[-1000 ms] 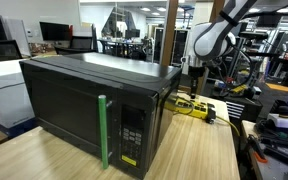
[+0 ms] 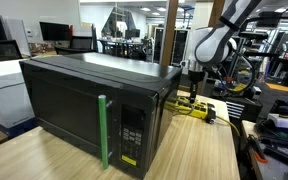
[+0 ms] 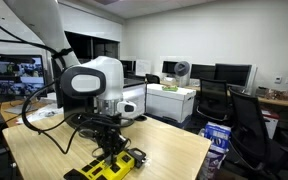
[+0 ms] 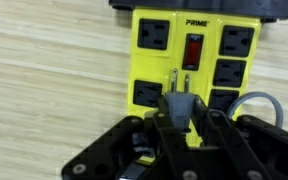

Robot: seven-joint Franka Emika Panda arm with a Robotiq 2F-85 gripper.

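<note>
In the wrist view, my gripper is shut on a grey plug whose two metal prongs point toward the far end of the strip. Below it lies a yellow power strip with several black outlets and a red switch. The prongs overlap the strip's middle in this view; whether they touch it I cannot tell. A grey cord loops at the right. Exterior view 1 has the gripper above the yellow strip, and exterior view 2 shows the strip under the arm.
A large black microwave stands on the wooden table, left of the arm in exterior view 1. A green upright strip is on its front. Bare tabletop extends right of the power strip in exterior view 2.
The white arm has shifted slightly over the power strip in exterior view 1. The microwave and the strip stay where they were.
</note>
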